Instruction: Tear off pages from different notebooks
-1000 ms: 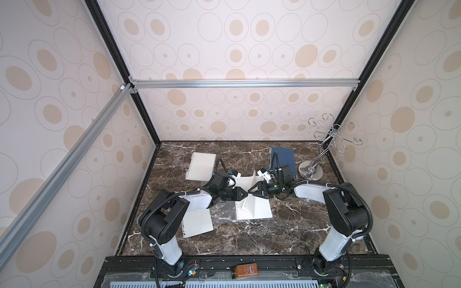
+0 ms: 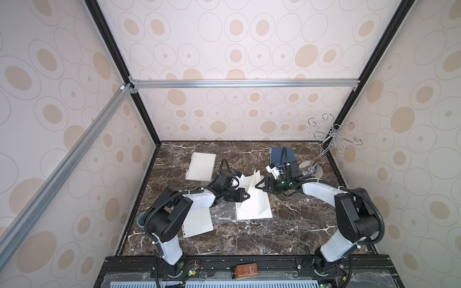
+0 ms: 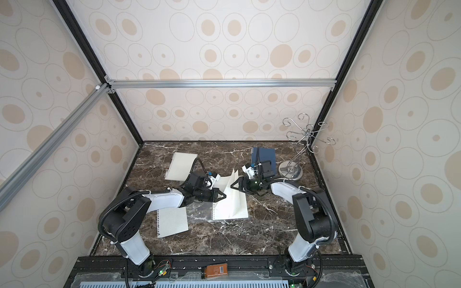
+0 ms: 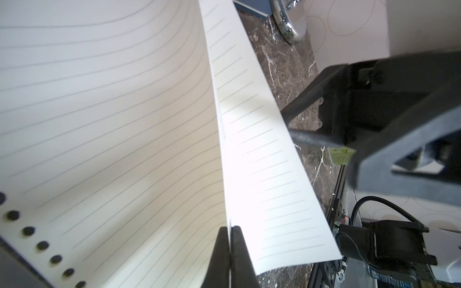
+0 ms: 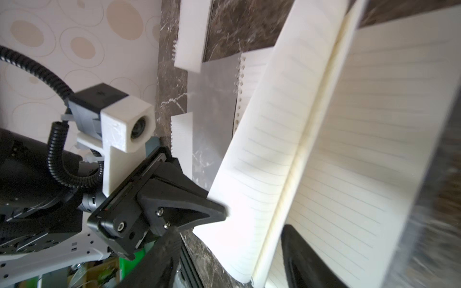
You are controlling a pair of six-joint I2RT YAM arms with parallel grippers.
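Note:
A spiral notebook [image 2: 259, 211] lies open at the middle with a lifted, curling lined page [image 5: 269, 158]. My left gripper is shut at the page's edge; the thin paper line runs into its fingertips in the left wrist view, though whether it is pinched is unclear. My right gripper stands part open just right of and over the page, the curled sheet showing between its blurred fingers in the right wrist view. Other pads lie around: a cream one [image 2: 200, 165] at back left, a blue one [image 2: 281, 153] at back right, a white one [image 2: 197, 223] at front left.
A metal stand [image 2: 312, 170] rises from the back right, near my right arm. A teal cup [image 2: 141, 219] is at the left edge, partly behind my left arm. Bare marble table [image 2: 302, 235] shows at the front right.
My right gripper has moved right and up from the middle of the notebook, and the lifted page now spreads wider toward the right. My left gripper has shifted slightly right.

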